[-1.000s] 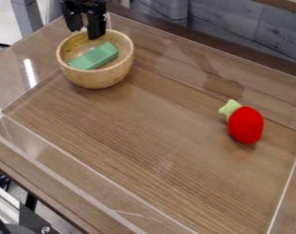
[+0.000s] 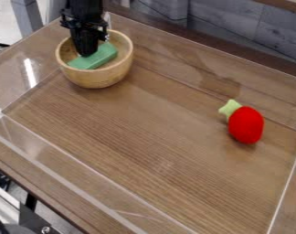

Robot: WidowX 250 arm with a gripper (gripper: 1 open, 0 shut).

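Note:
A tan round bowl (image 2: 115, 75) stands at the back left of the wooden table, with a green block (image 2: 98, 56) in it. My dark gripper (image 2: 81, 49) is at the bowl's back left, over the block's end, its fingertips down at the bowl. It looks shut; whether anything is between its fingers is too small to tell.
A red object with a pale green top (image 2: 245, 124) lies on the right of the table (image 2: 151, 164). The middle and front of the table are clear. A dark cabinet edge runs along the back right.
My gripper has come forward and down into the bowl's back left. The bowl and green block have stayed where they were.

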